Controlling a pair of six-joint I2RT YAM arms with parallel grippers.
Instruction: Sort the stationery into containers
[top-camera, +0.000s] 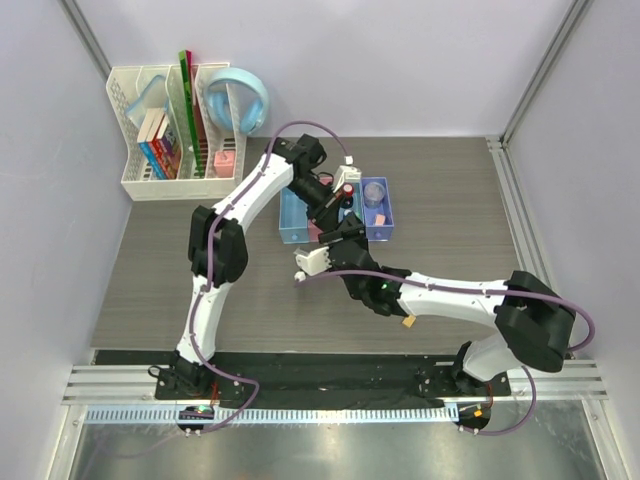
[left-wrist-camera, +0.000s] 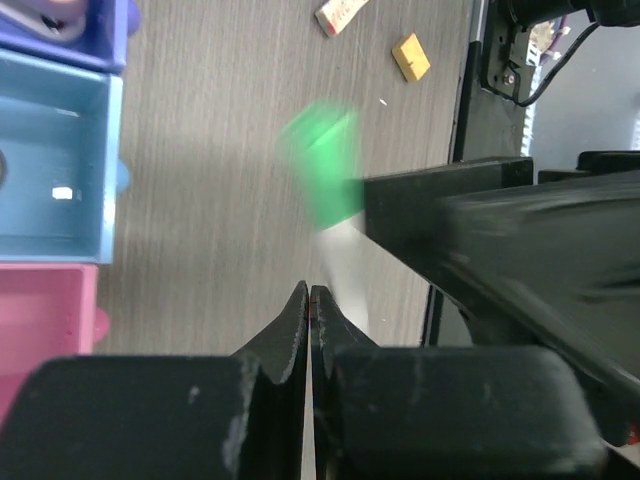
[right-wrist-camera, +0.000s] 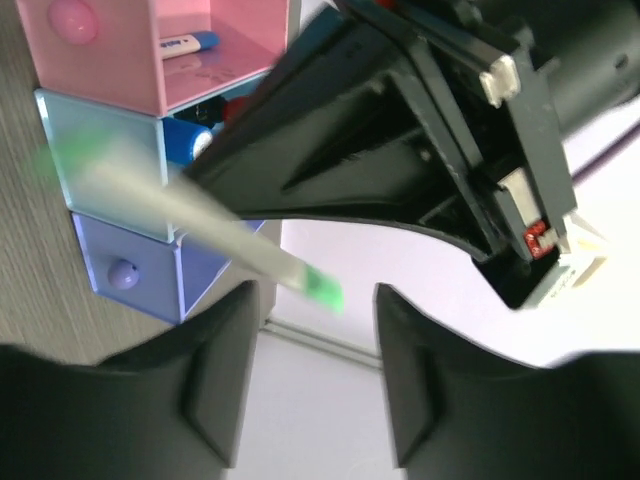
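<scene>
A white pen with green ends (left-wrist-camera: 323, 165) is blurred in the left wrist view, in the air beside the right gripper's dark finger. In the right wrist view the blurred pen (right-wrist-camera: 190, 215) slants across, its green end in front of the gap of my right gripper, whose fingers stand apart. My left gripper is shut, tips together, nothing between them. Both grippers meet over the front of the sorting boxes: pink (right-wrist-camera: 110, 50), light blue (right-wrist-camera: 100, 165) and purple (right-wrist-camera: 130, 262). The top view does not clearly show the pen.
A yellow block (left-wrist-camera: 410, 57) and a whitish eraser (left-wrist-camera: 338, 14) lie on the table. A blue-capped tube (right-wrist-camera: 190, 44) rests in the pink box. The white rack (top-camera: 150, 188) with books and headphones (top-camera: 237, 95) stands back left. Much of the table is clear.
</scene>
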